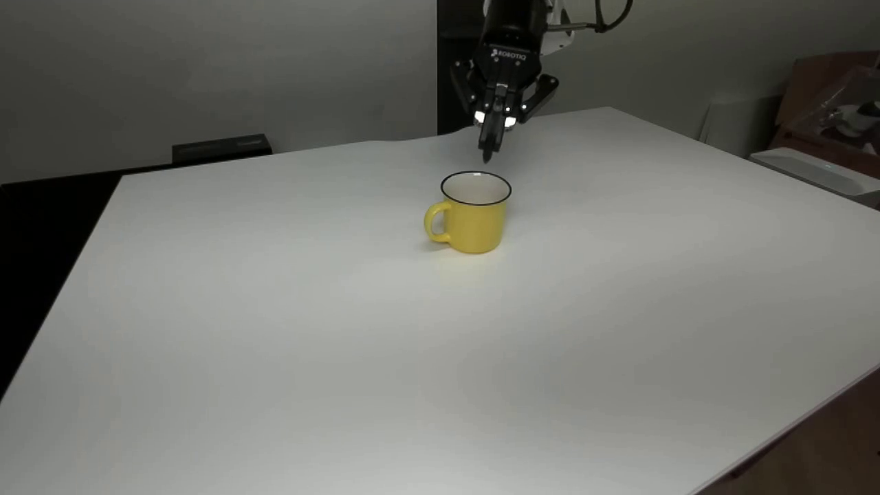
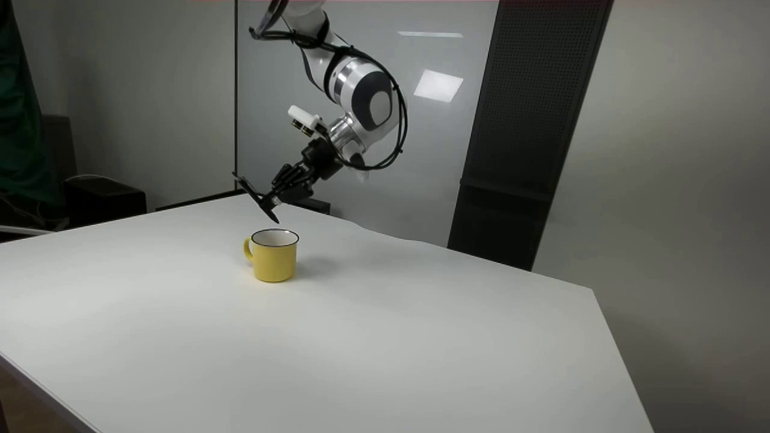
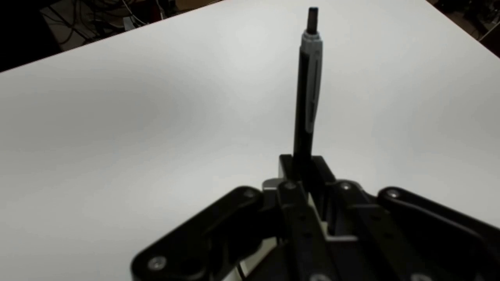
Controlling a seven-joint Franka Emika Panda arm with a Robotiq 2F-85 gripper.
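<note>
A dark pen with a grey clip is pinched between the fingertips of my gripper, which is shut on it. In exterior view 2 the pen slants across the fingertips, its lower end just above and apart from the mug's rim. The yellow mug stands upright on the table, white inside with a black rim and its handle to the left. Part of its inside shows in both exterior views, and that part is bare. In exterior view 1 my gripper hangs behind and above the mug. The wrist view shows only bits of the mug through gaps in the gripper.
The white table is clear all around the mug. A black box sits by the far left edge, and a pale tray lies beyond the right edge. Cables hang along the arm.
</note>
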